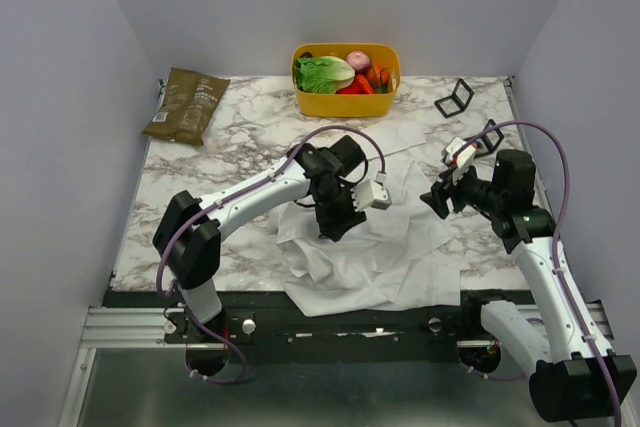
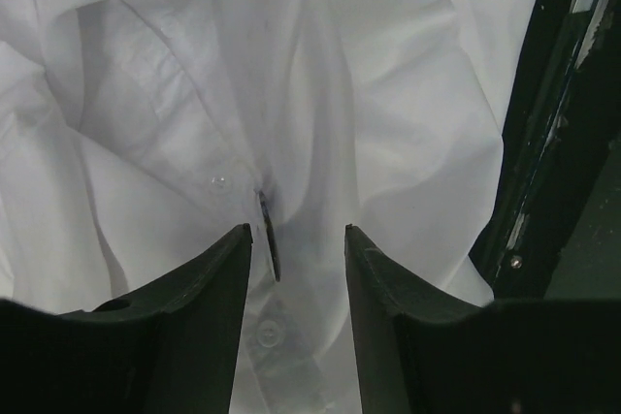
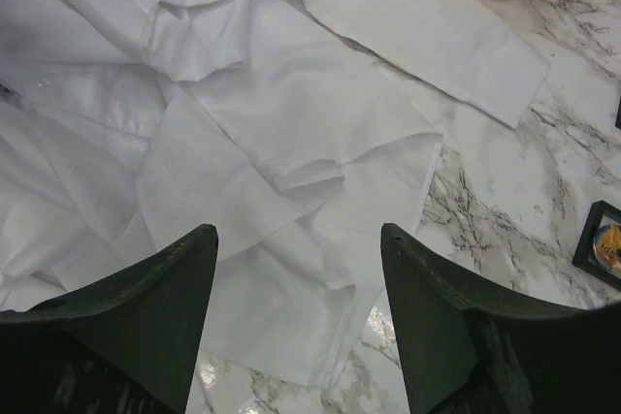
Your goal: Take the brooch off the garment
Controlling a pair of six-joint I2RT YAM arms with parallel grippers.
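Note:
The white garment [image 1: 400, 237] lies spread and wrinkled on the table. In the left wrist view the brooch [image 2: 268, 236] shows as a thin dark strip, seen nearly edge-on, on a fold near the button placket. My left gripper is partly open above the garment; the brooch appears in the gap, closer to the left-hand finger [image 2: 229, 273]. Whether the fingers touch it I cannot tell. From above, the left gripper [image 1: 342, 231] covers the brooch. My right gripper stands open over the garment's right side, nothing between its fingers.
A yellow basket [image 1: 345, 105] of vegetables stands at the back, with a brown bag [image 1: 187, 106] at the back left. Black frames [image 1: 455, 98] lie at the back right. Bare marble shows to the left and right of the garment.

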